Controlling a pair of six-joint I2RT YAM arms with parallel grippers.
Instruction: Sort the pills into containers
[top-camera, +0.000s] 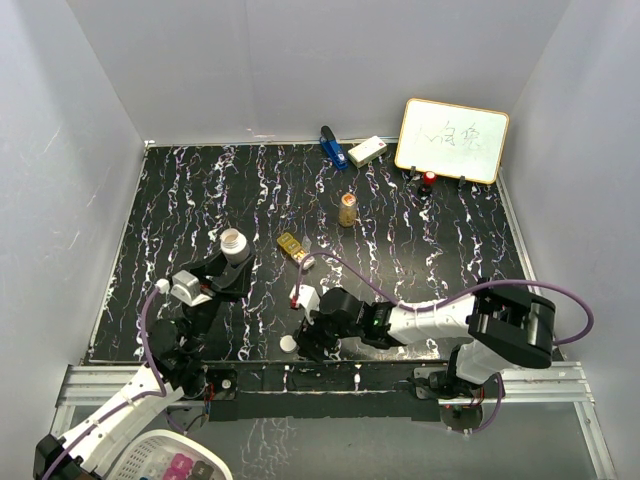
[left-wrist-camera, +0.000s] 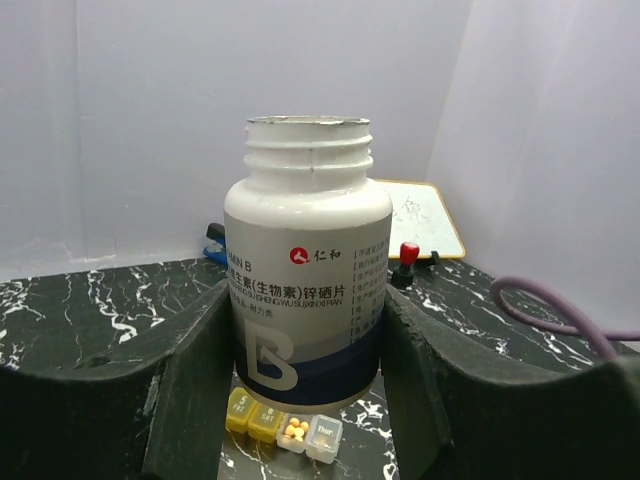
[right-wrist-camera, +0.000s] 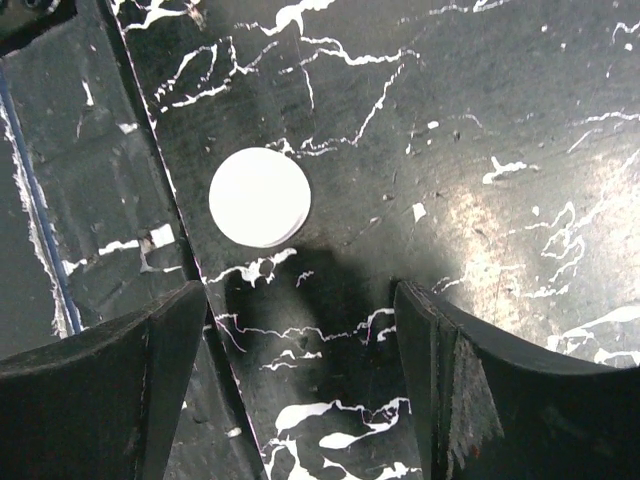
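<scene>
A white pill bottle (left-wrist-camera: 308, 260), upright and without a cap, is gripped by my left gripper (top-camera: 238, 262), whose dark fingers (left-wrist-camera: 190, 400) press on both its sides. Flat on the black table lies a round white cap (right-wrist-camera: 260, 197), just ahead of my right gripper. That gripper is open and low over the table, the cap not between its fingers. The yellow and clear pill organizer (top-camera: 295, 250) rests mid-table; in the left wrist view, one open compartment (left-wrist-camera: 293, 430) holds several orange and yellow pills, while a lid marked Thur stands beside it.
An amber bottle (top-camera: 348, 209) stands behind the organizer. At the back are a blue stapler (top-camera: 333, 147), a pale box (top-camera: 367, 151), a whiteboard (top-camera: 452, 140) and a red-topped object (top-camera: 427, 183). A white basket (top-camera: 130, 463) sits at front left. The table's right half is mostly clear.
</scene>
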